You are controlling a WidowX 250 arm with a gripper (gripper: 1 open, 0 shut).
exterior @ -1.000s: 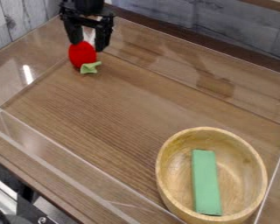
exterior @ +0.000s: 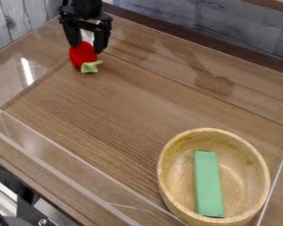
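At the top left of the camera view my dark gripper is open above a red object with a small green part at its lower end. The fingers straddle or hover just over the red object's upper part; whether they touch it is hard to tell. A white item behind the gripper is partly hidden.
A wooden bowl holding a long green block sits at the lower right. The middle of the wooden table is clear. Grey walls border the back, and dark cables show at the lower left corner.
The gripper has shifted slightly left and changed its pose a little over the red object. The bowl and green block have not moved.
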